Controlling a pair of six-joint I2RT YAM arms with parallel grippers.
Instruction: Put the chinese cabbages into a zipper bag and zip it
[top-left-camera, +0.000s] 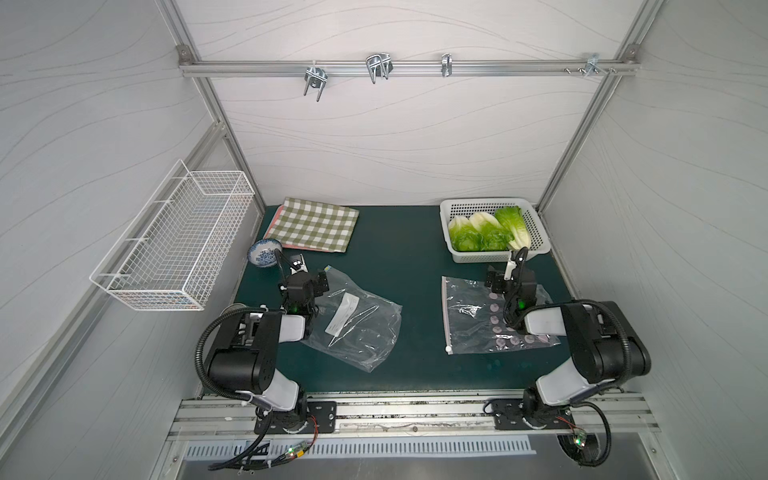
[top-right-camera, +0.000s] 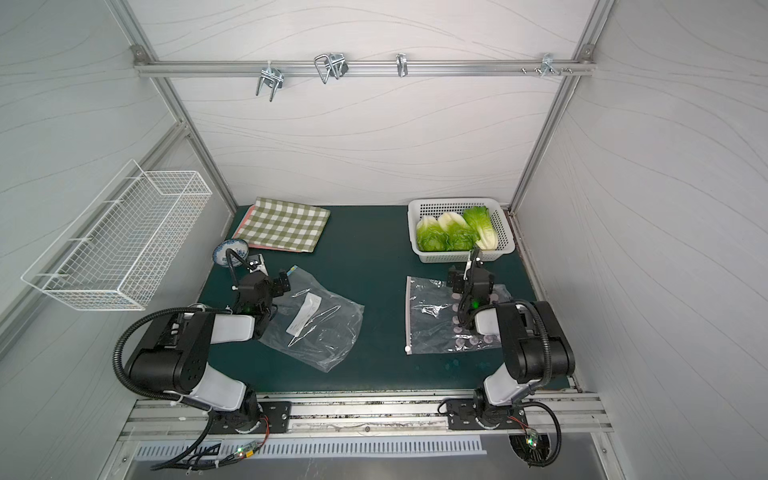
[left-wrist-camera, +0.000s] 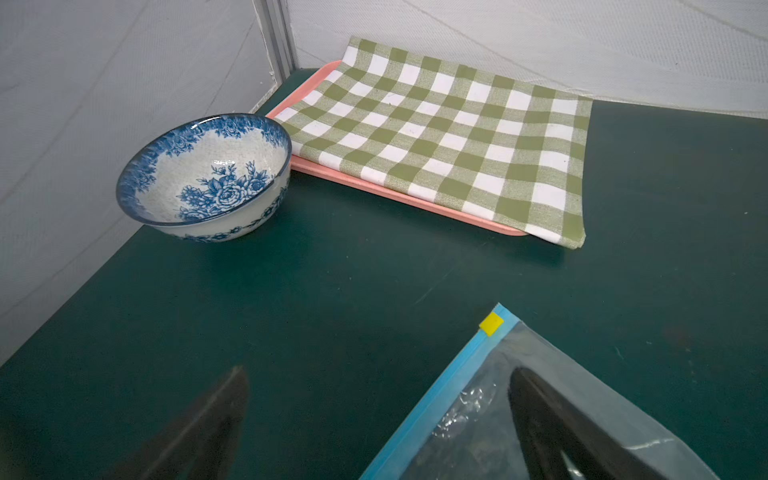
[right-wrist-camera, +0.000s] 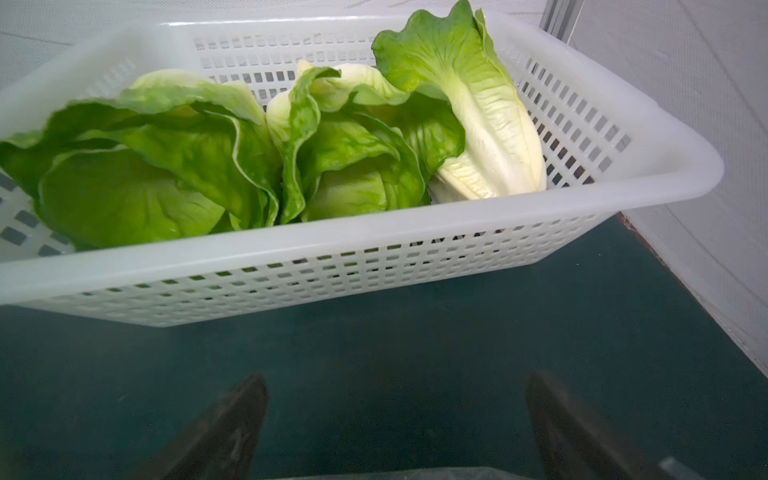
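Observation:
Several green-and-white chinese cabbages (right-wrist-camera: 480, 136) lie in a white perforated basket (right-wrist-camera: 344, 240) at the back right. A clear zipper bag (top-left-camera: 368, 336) with a blue zip strip (left-wrist-camera: 432, 400) lies flat at the left, under my open left gripper, which holds nothing. A second clear bag (top-left-camera: 468, 336) with a pale zip edge lies at the right. Over it, in front of the basket, my right gripper stands open and empty.
A checked cloth (left-wrist-camera: 448, 144) on a pink tray lies back left, with a blue-and-white bowl (left-wrist-camera: 200, 176) beside it. A wire basket (top-left-camera: 184, 292) hangs on the left wall. The table's middle is bare.

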